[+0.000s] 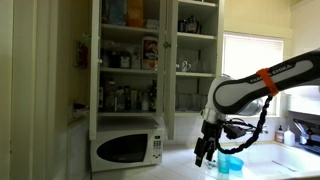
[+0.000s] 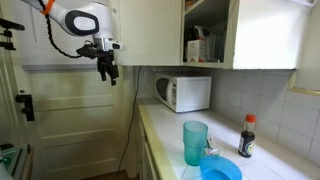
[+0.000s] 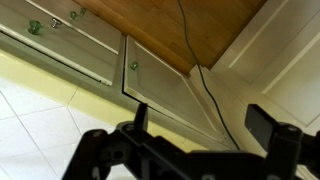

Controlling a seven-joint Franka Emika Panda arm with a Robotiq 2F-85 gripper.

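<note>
In the wrist view the fingers of my gripper stand wide apart, with nothing between them. Below them are the cabinet fronts, the counter edge and the wooden floor. Exterior view 2 has the gripper at the upper left, high in front of a white door and well away from the counter. A teal cup stands on the counter beside a blue bowl. Behind them is a dark sauce bottle with a red cap. A white microwave sits toward the counter's far end.
An open upper cabinet holds jars, boxes and glasses on several shelves. A dark cable hangs down to the floor. The white counter is clear between the cup and the microwave.
</note>
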